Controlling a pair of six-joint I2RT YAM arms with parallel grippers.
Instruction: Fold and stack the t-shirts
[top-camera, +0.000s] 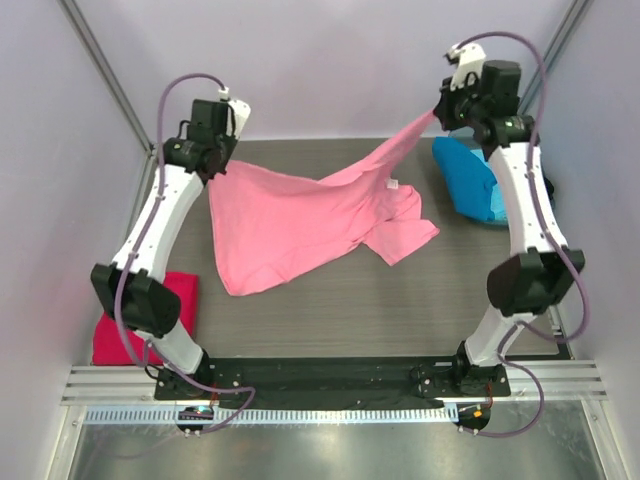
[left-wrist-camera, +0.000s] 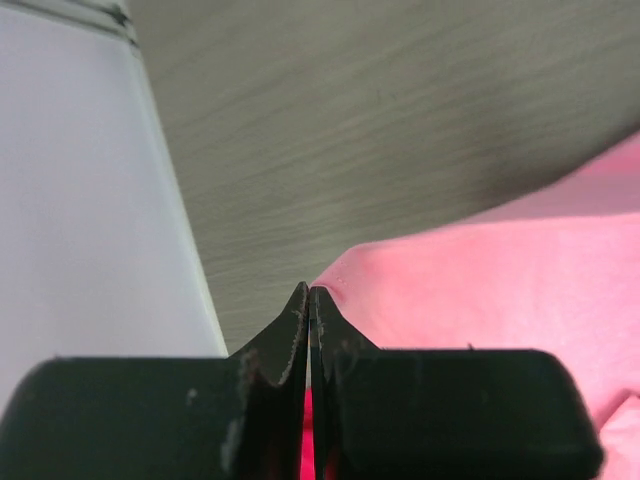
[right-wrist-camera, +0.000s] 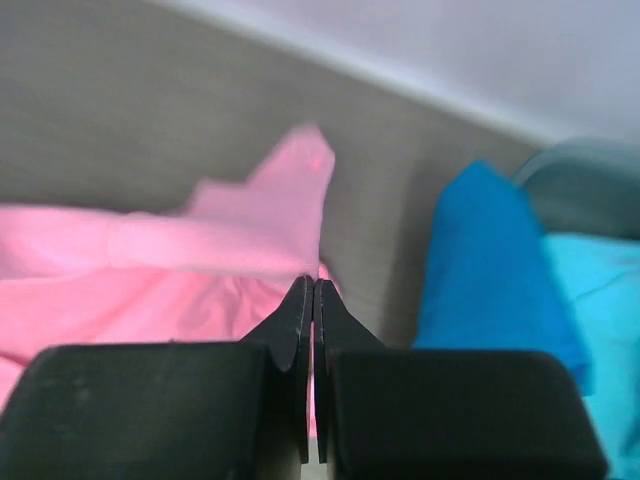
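A pink t-shirt (top-camera: 290, 230) spans the middle of the table, its upper edge drawn up at both ends. My left gripper (top-camera: 220, 170) is shut on its left corner; in the left wrist view the cloth (left-wrist-camera: 480, 280) meets the shut fingertips. My right gripper (top-camera: 440, 118), raised at the back right, is shut on the other corner, stretching that end upward; the right wrist view shows pink fabric (right-wrist-camera: 220, 245) at its fingertips. A smaller flap of the shirt lies flat at the right.
A red folded shirt (top-camera: 112, 340) lies at the front left. A bin with blue clothes (top-camera: 462, 175) stands at the back right, below my right arm. Bare table (top-camera: 330, 310) shows in front.
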